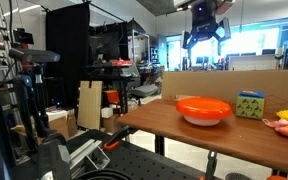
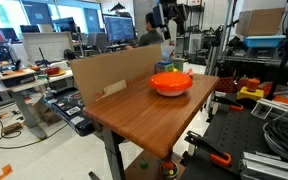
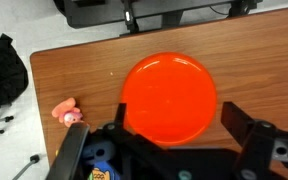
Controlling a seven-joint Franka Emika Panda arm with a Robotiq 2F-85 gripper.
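A wide red-orange plate (image 1: 203, 105) rests on top of a white bowl (image 1: 206, 121) on the wooden table. From above, the red plate (image 3: 170, 98) is a full disc that hides the bowl beneath it. High over the table hangs my gripper (image 1: 205, 43), clear of everything below. In the wrist view its two dark fingers (image 3: 243, 120) stand wide apart at the lower edge, with no object between them. A blue, green and yellow block (image 1: 250, 104) stands behind and to the right of the plate. Near the table's right side lies a pink toy (image 1: 284, 124), with a separate yellow object behind it.
Bare tabletop (image 2: 129, 112) stretches in front of the plate in the second exterior view. A cardboard panel (image 2: 104, 75) stands upright along one long table edge. In the wrist view, a dark frame (image 3: 164, 10) runs along the opposite edge.
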